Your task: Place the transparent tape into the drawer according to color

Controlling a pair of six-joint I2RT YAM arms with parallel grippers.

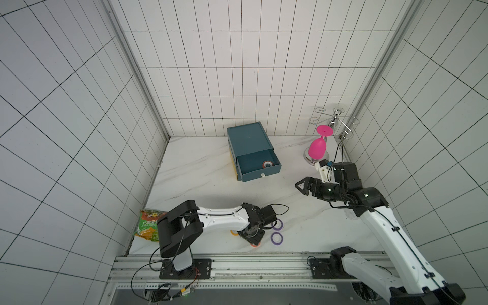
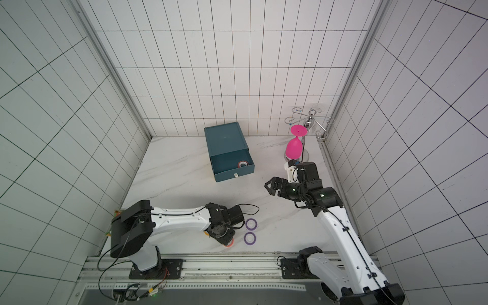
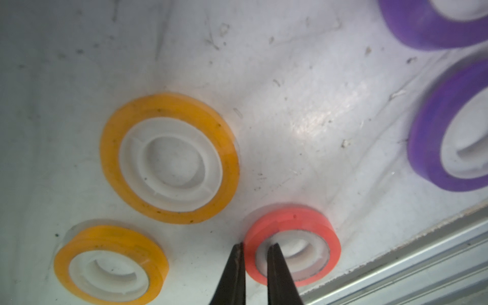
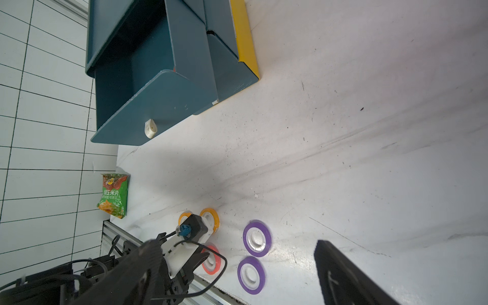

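Note:
My left gripper is low over the red tape [image 3: 316, 226] at the front edge, one fingertip at its near rim, the other over its core; I cannot tell if it grips. Two orange tapes [image 3: 223, 167] [image 3: 111, 239] lie to its left, two purple tapes [image 3: 424, 142] [image 3: 427, 35] to its right. The blue box [image 1: 246, 137] stands at the back, drawer [image 1: 254, 175] pulled out with a reddish tape [image 1: 267, 164] inside. My right gripper [image 1: 303, 187] hangs open and empty, right of the drawer.
A pink goblet [image 1: 317, 147] on a metal rack [image 1: 344, 122] stands at the back right. A snack bag [image 4: 114, 195] lies at the left front. The marble table is clear left of the box and around its middle.

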